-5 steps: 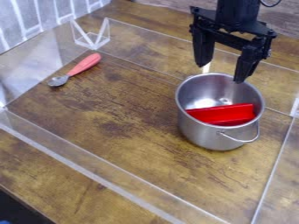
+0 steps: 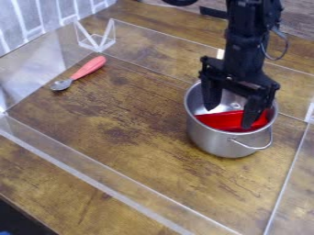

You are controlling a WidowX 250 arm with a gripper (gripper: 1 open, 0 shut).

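A steel pot [image 2: 229, 141] with a wire handle stands right of centre, a red block [image 2: 225, 118] lying inside it. My black gripper [image 2: 234, 108] reaches down from the top into the pot, open, its two fingers spread over the red block and partly hiding it. Whether the fingers touch the block I cannot tell.
A spoon with a red handle [image 2: 86, 69] lies at the upper left. Clear panels border the wooden table [image 2: 98, 165] at left and right. The table's middle and front left are bare.
My gripper has descended from above the pot's back to inside it, over the red block. The pot and spoon look unmoved.
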